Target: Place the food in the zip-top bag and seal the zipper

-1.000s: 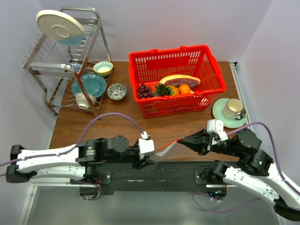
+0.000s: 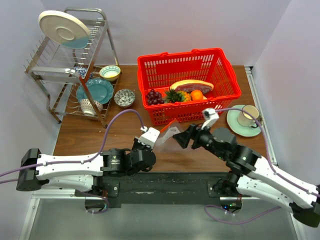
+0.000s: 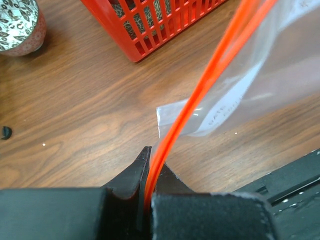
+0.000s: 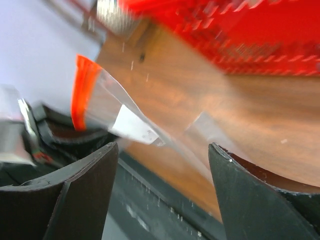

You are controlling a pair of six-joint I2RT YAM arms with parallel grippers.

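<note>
A clear zip top bag [image 2: 169, 141] with an orange zipper [image 3: 203, 85] hangs from my left gripper, which is shut on the bag's zipper edge. My right gripper stands open just to the right of the bag, the bag's film visible beyond its fingers in the right wrist view. The food lies in the red basket [image 2: 150, 65]: grapes [image 2: 154, 98], a pineapple [image 2: 182, 97], an orange [image 2: 197, 95] and a long pale-edged item [image 2: 191, 85].
A dish rack [image 2: 65, 70] with plates and bowls stands at the back left, a patterned bowl [image 2: 124, 97] beside it. A mug [image 2: 246, 116] on a saucer sits at the right. The wooden table [image 2: 90, 140] is clear in front of the basket.
My left gripper has moved up and back, lifting the bag's zipper edge. My right gripper, earlier at the other end of the zipper, has moved up and turned, now open.
</note>
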